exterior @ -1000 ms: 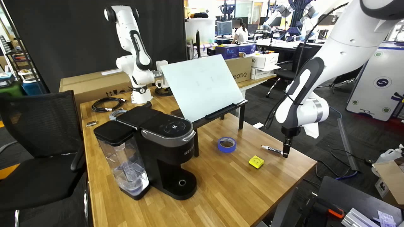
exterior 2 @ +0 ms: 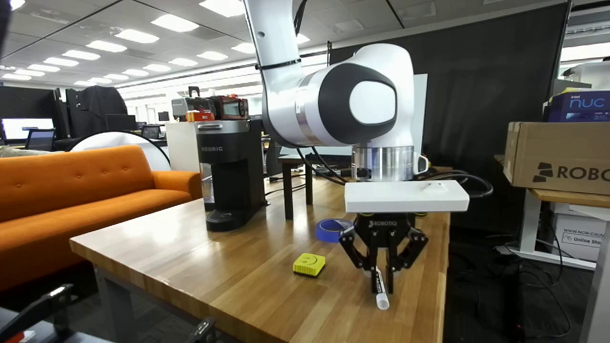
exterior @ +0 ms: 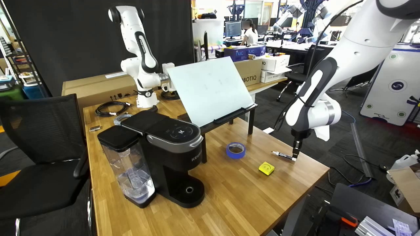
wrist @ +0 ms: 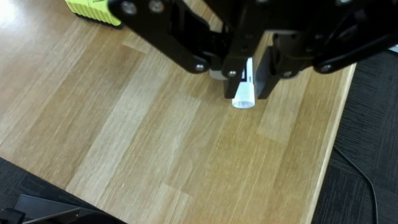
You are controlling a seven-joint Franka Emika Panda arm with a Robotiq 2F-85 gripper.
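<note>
A white marker with a dark label [exterior: 282,155] lies on the wooden table close to its right edge. My gripper [exterior 2: 381,290] points down over it, with fingertips close to the tabletop. In the wrist view the marker's white end [wrist: 244,96] sits between the two fingers, against or very near the left one, and a narrow gap shows on the right side. The fingers of my gripper are part open and not closed on the marker. Most of the marker's length is hidden behind the fingers there.
A yellow eraser block [exterior: 266,168] and a blue tape roll [exterior: 236,150] rest nearby. A coffee maker [exterior: 169,137] stands on the table, and a whiteboard [exterior: 212,90] leans on a black stand. The table's front corner is bare.
My gripper has shifted slightly left in exterior view 1, towards the marker's near end. The marker, eraser and tape have not moved.
</note>
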